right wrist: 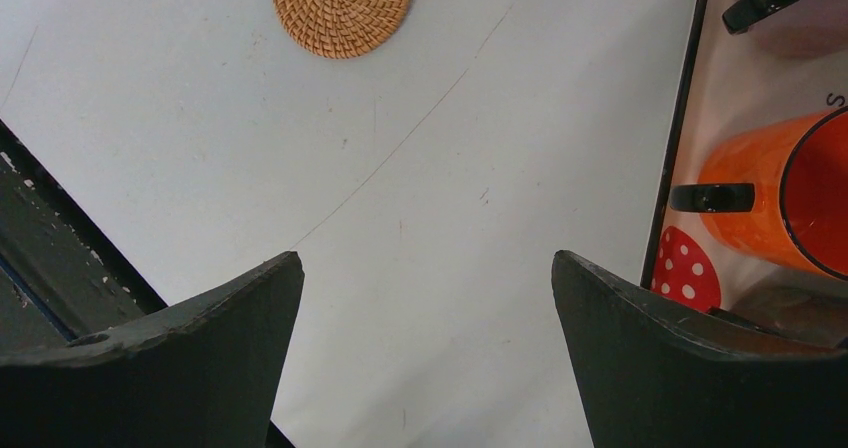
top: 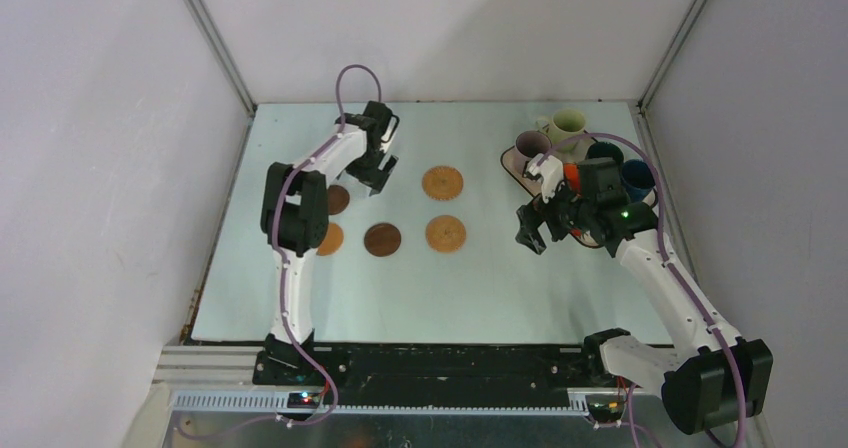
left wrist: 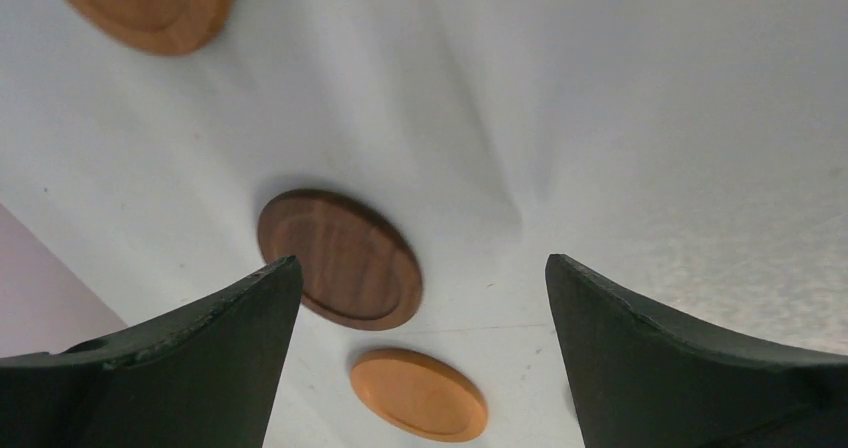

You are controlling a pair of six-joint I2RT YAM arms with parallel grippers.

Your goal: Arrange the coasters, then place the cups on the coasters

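Several round coasters lie on the table: dark brown (top: 383,239), woven (top: 443,183), and others in orange and brown. My open left gripper (top: 376,171) hovers at the back left, above bare table beside a dark coaster (left wrist: 340,258) and an orange one (left wrist: 418,393). Cups stand or lie in a tray at the right, among them a pale green one (top: 566,126), a pink one (top: 530,148) and an orange one (right wrist: 750,218). My open right gripper (top: 530,225) is at the tray's left side, nothing between its fingers; a woven coaster (right wrist: 340,3) lies beyond it.
The tray's dark rim (right wrist: 676,108) bounds the cups. The table (top: 500,298) is clear at the front middle and back middle. Walls enclose the sides and back.
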